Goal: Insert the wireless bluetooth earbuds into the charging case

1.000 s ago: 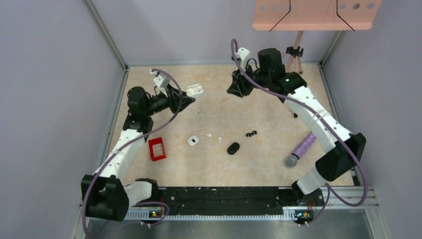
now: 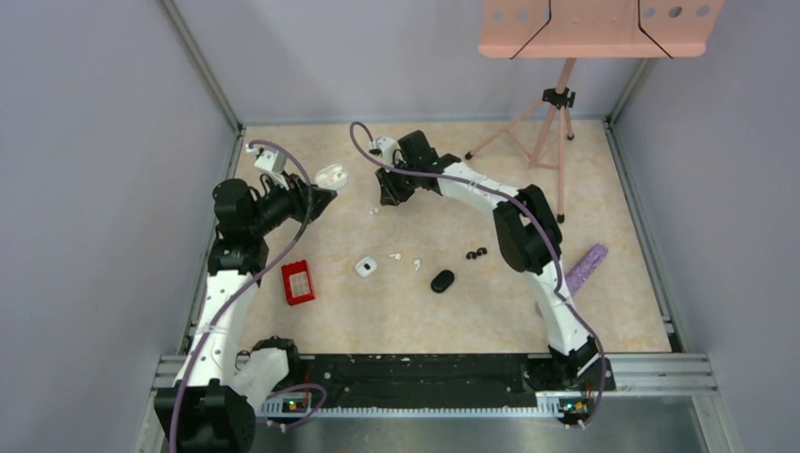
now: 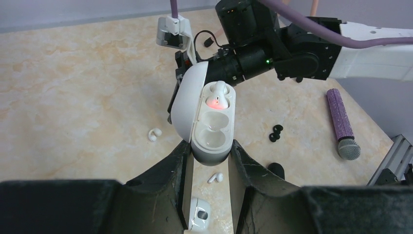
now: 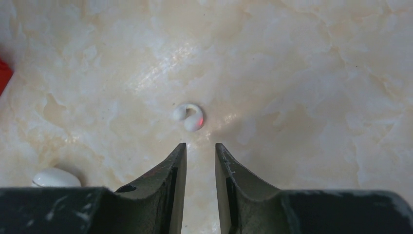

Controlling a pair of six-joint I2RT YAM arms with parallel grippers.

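A white charging case [image 3: 213, 122], lid up, is held in the air by my left gripper, shut on its lower end. One white earbud [image 3: 217, 101] sits in its far slot, and the near slot is empty. Another white earbud [image 4: 189, 117] lies on the table, with a reddish glint on it. Just short of that earbud in the right wrist view, my right gripper is partly open, a clear gap between its fingers. From above, the right gripper hangs close beside the same earbud [image 2: 375, 210].
A white square case [image 2: 366, 267], white earbuds [image 2: 417, 265], a black case [image 2: 442, 281] and black earbuds [image 2: 476, 253] lie mid-table. A red box [image 2: 297, 282] is at left, a purple microphone [image 2: 587, 268] at right. Behind stands a pink tripod [image 2: 552, 132].
My right gripper has swept left and down toward the table, near the loose earbud. The left arm has moved left with the case. The loose earbud has not moved.
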